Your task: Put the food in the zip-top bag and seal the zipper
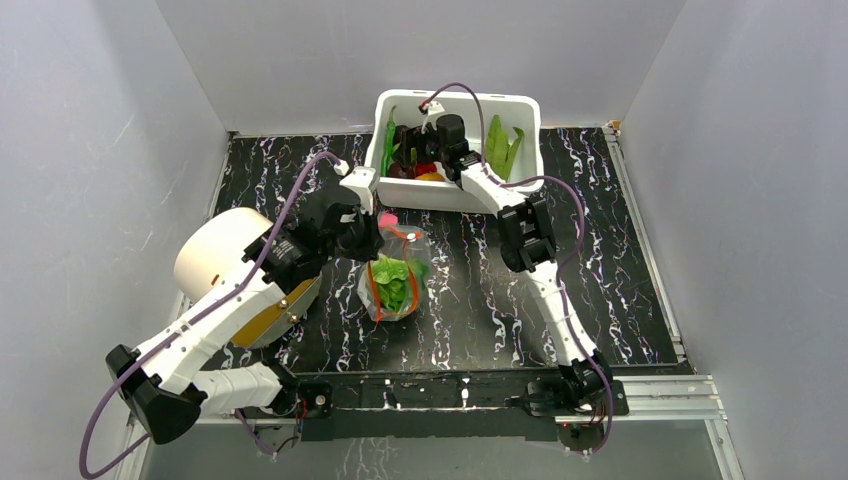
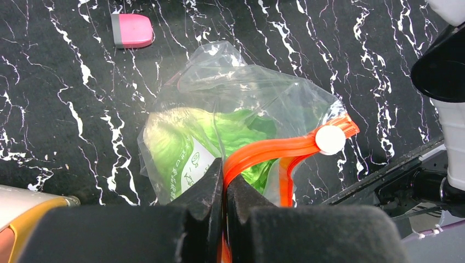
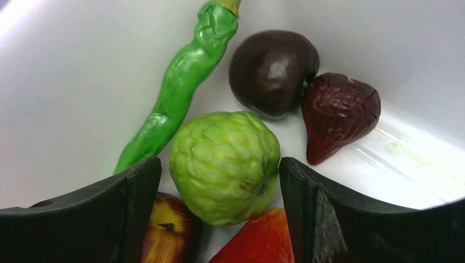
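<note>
A clear zip bag [image 2: 219,93] with an orange zipper strip [image 2: 268,147] and white slider [image 2: 330,139] stands on the table, its mouth spread. Green leafy food [image 2: 181,131] is inside it. My left gripper is shut on the orange strip at the bag's edge. Over in the white bin [image 1: 460,197], my right gripper is open, its fingers [image 3: 307,203] on either side of a round light-green vegetable [image 3: 225,164]. Around that lie a green pepper [image 3: 183,82], a dark round item [image 3: 274,74], a dark red one [image 3: 340,112] and a red-orange piece [image 3: 260,241].
A pink and grey object [image 2: 133,30] lies behind the bag. At the left stands a cream, yellow-edged container [image 1: 225,250], close to my left arm. Long green pods [image 1: 500,148] lie in the bin's right part. Table right of the bag is clear.
</note>
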